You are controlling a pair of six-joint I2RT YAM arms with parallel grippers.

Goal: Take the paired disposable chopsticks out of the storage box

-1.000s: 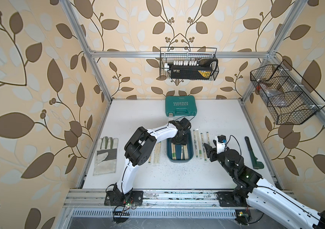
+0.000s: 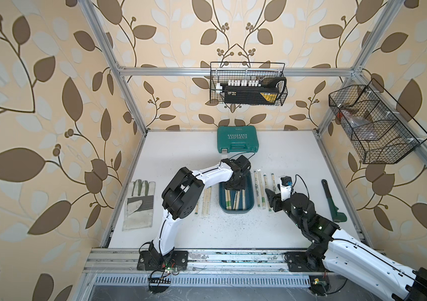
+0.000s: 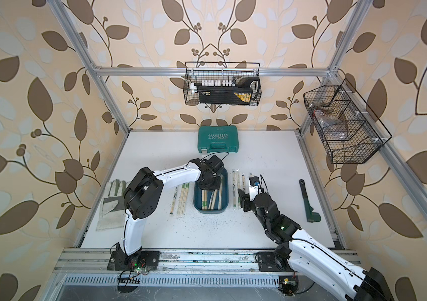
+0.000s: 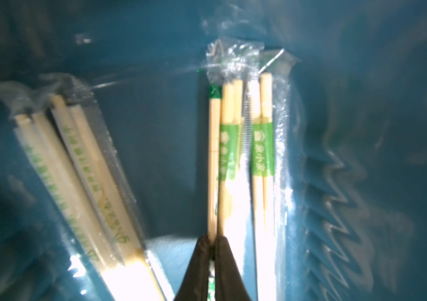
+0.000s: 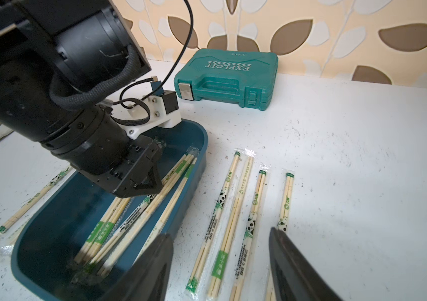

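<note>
The blue storage box point(image 2: 224, 208) holds several wrapped pairs of chopsticks. My left gripper reaches down into it with its fingertips together. At those tips, a green-ended pair point(image 4: 214, 150) lies against a green-banded pair point(image 4: 229, 150); whether any wrapper is pinched cannot be told. Another banded pair point(image 4: 262, 150) is close by on the right, and printed pairs point(image 4: 93, 175) slant at the left. To the right of the box, my right gripper has its fingers apart above the table, nothing held.
Several wrapped pairs point(image 5: 231, 215) lie right of the box, with more pairs point(image 2: 203, 201) on its left. Behind stands a green case point(image 2: 237, 139). A glove point(image 2: 139, 205) lies far left, a green-headed tool point(image 2: 334, 205) far right.
My right gripper has shifted slightly left, towards the box. Chopsticks in the right part of the box now lie more slanted. The left arm has barely moved.
</note>
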